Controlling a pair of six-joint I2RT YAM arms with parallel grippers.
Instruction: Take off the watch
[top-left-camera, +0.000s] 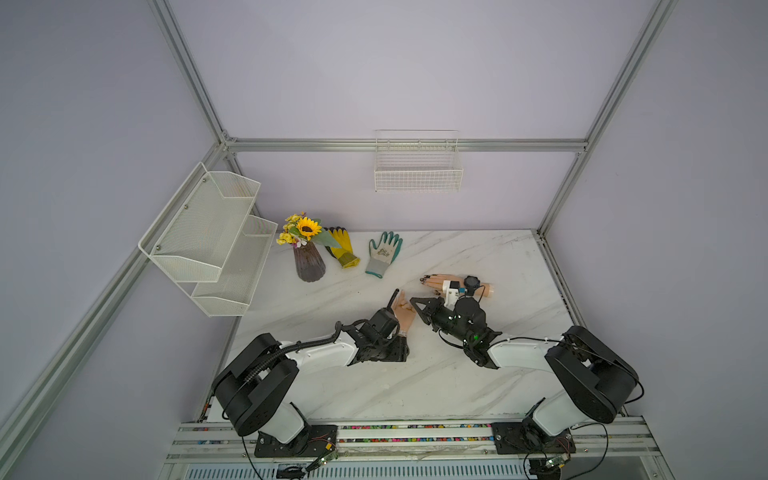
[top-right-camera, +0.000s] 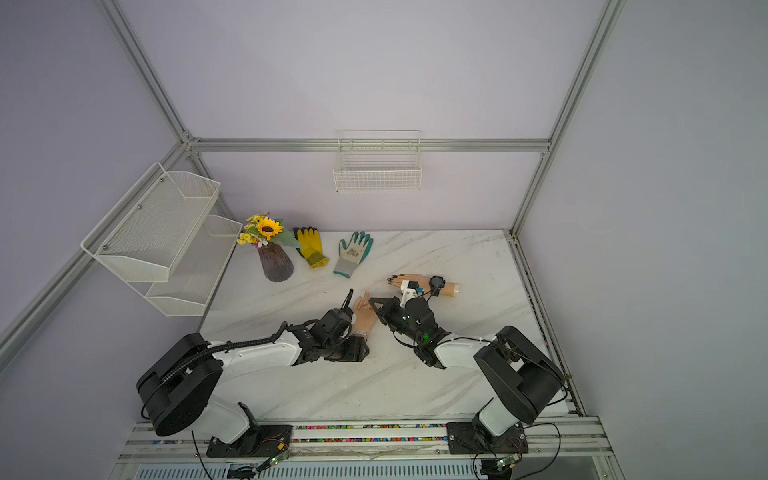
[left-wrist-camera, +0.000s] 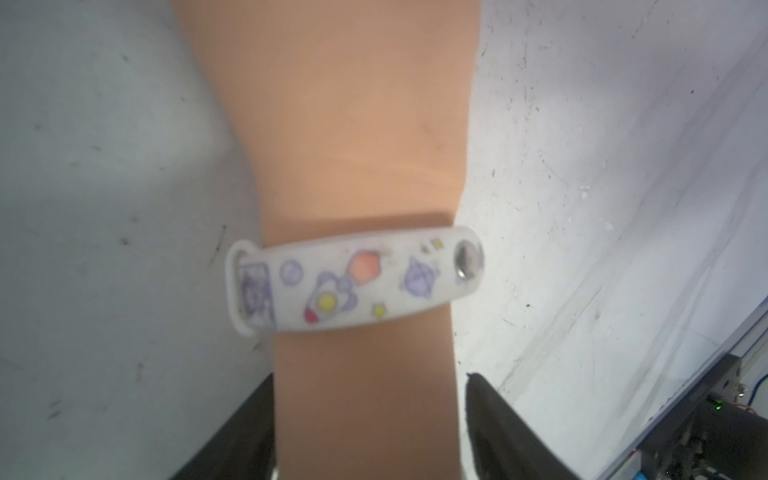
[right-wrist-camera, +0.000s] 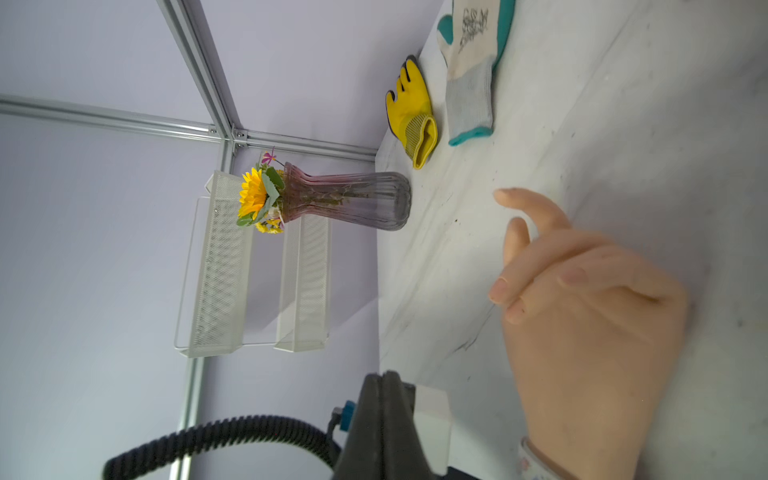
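A white watch strap printed with space shapes circles the wrist of a fake hand; its edge also shows low in the right wrist view, below that hand (right-wrist-camera: 592, 336). My left gripper is over the forearm just below the strap, its blurred fingers apart on either side of the arm, open; whether they touch it is unclear. My right gripper is shut with nothing visible between its fingers, beside the hand's fingers.
A second fake hand (top-left-camera: 436, 281) with a dark watch lies behind the right arm. Gloves (top-left-camera: 384, 254) and a flower vase (top-left-camera: 309, 262) stand or lie at the back left. Wire shelves (top-left-camera: 204, 232) hang on the left wall.
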